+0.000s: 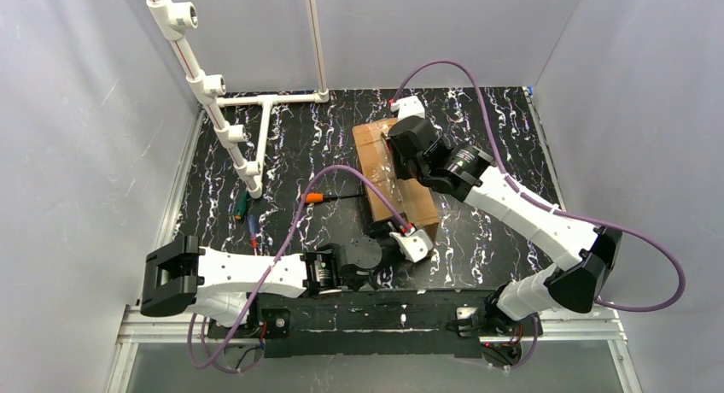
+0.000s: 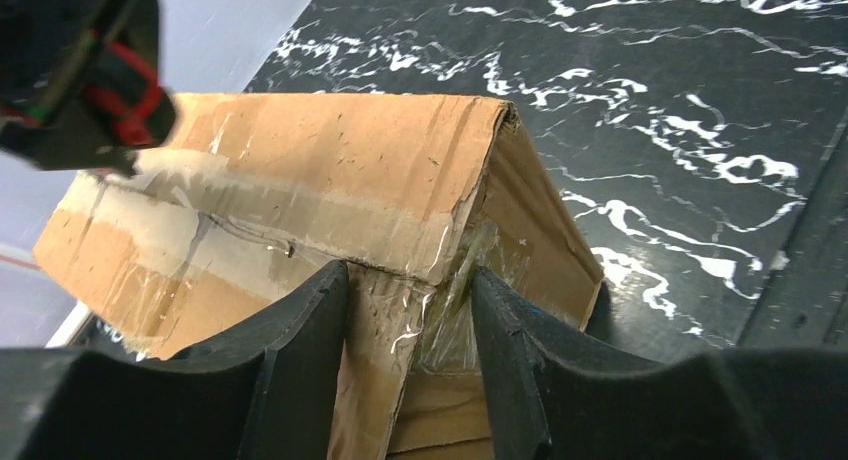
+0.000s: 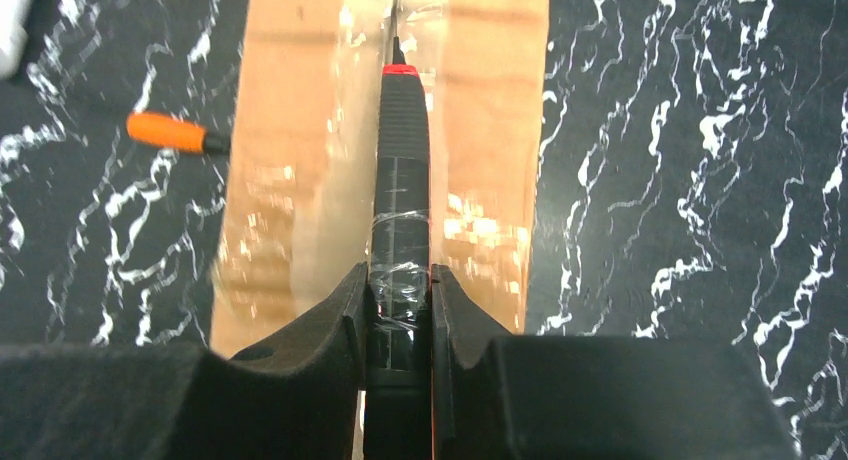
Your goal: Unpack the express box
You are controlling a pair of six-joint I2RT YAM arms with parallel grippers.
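The taped cardboard box (image 1: pixel 371 162) sits at the middle right of the marble table, with a slit along the tape on top. My left gripper is shut on the box's near end, gripping a cardboard edge and tape. Over the box's top, my right gripper is shut on a black cutting tool (image 3: pixel 400 130), its thin tip in the tape seam along the middle of the box.
An orange-handled screwdriver (image 1: pixel 314 197) lies left of the box. Green (image 1: pixel 241 205) and blue (image 1: pixel 252 228) tools lie further left, below a white pipe frame (image 1: pixel 267 120). The table's right side is otherwise clear.
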